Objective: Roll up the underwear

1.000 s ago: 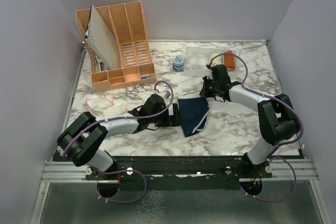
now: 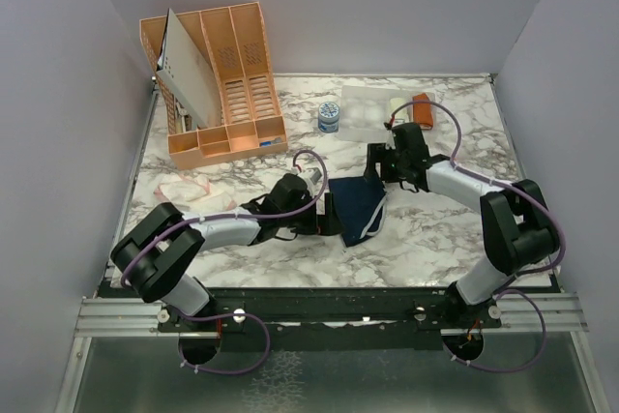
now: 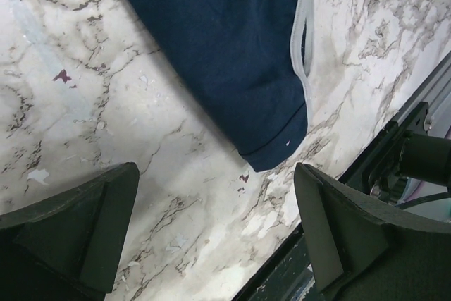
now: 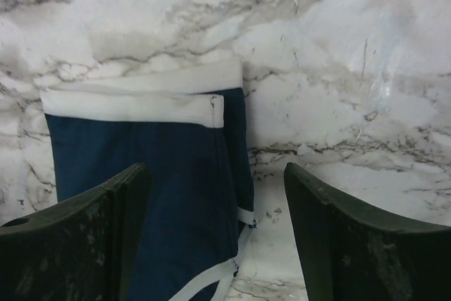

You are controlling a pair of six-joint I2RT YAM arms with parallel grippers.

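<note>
Navy underwear point(image 2: 354, 205) lies folded flat on the marble table, its white waistband at the far end. In the left wrist view the narrow crotch end of the underwear point(image 3: 239, 68) points toward the table's front edge. My left gripper point(image 2: 329, 218) stands open beside the near left side of the cloth, nothing between its fingers. At the far right corner, my right gripper point(image 2: 375, 166) is open too. The right wrist view shows the white waistband point(image 4: 134, 106) ahead of its spread fingers, with a second layer peeking out behind it. Part of the cloth is hidden by the right fingers.
An orange organizer box point(image 2: 227, 142) stands at the back left, next to a blue-and-white can point(image 2: 329, 117). A white tray point(image 2: 360, 113) and an orange object point(image 2: 423, 111) are behind the right arm. Pale cloth point(image 2: 193, 193) lies far left.
The right gripper's fingers have spread from closed to open. The left gripper has shifted slightly right. The underwear looks unchanged.
</note>
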